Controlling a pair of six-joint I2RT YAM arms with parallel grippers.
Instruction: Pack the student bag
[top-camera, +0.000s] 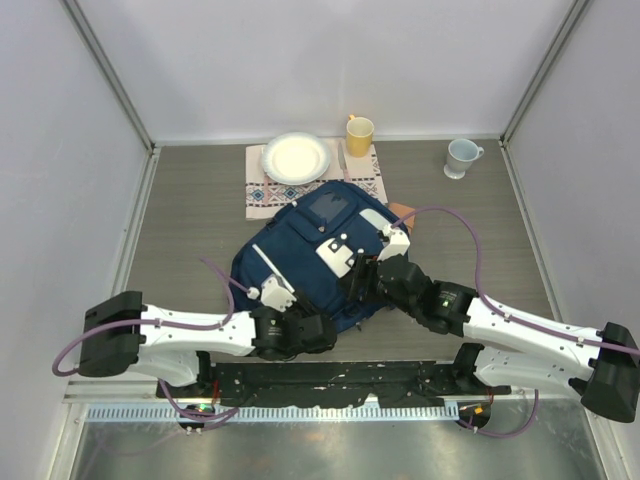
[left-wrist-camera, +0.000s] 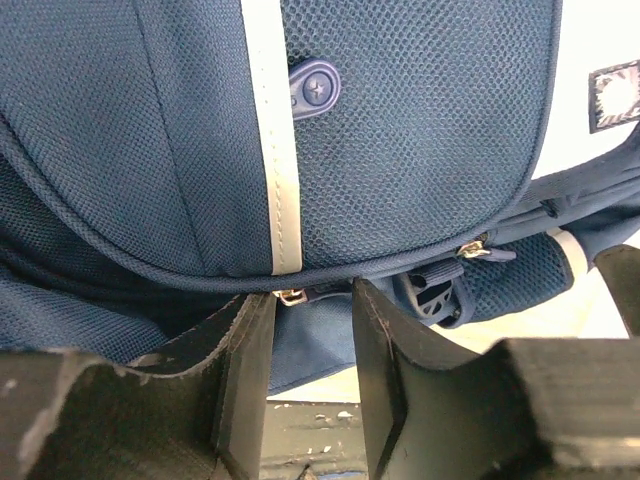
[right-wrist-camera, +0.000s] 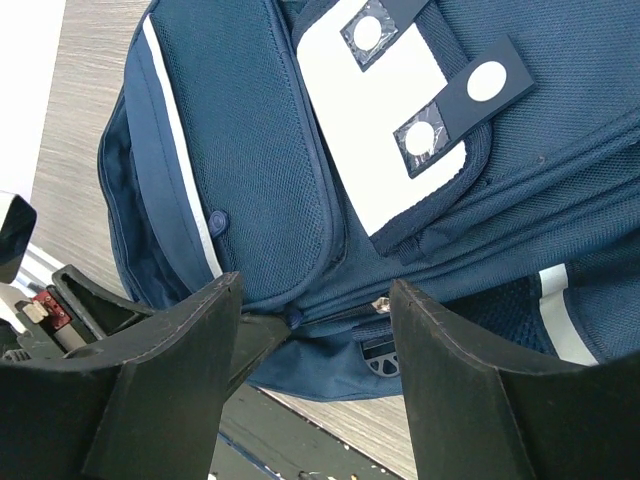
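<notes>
A navy bag (top-camera: 290, 255) with white-grey strips lies flat on the table in the top view. My left gripper is at its near edge, fingers part open. In the left wrist view a small metal zipper pull (left-wrist-camera: 291, 297) sits at the left fingertip, below the pale strip; whether it is gripped does not show. Over the bag's near-right side, my right gripper stands open. Close by its right finger in the right wrist view is another metal zipper piece (right-wrist-camera: 381, 305). Dark fingers of the left gripper reach the bag's edge in that view.
Behind the bag are a white plate (top-camera: 296, 158) and a yellow mug (top-camera: 359, 136) on a patterned cloth (top-camera: 258, 190). A pale cup (top-camera: 461, 157) stands at the back right. The table (top-camera: 180, 220) is clear on the left.
</notes>
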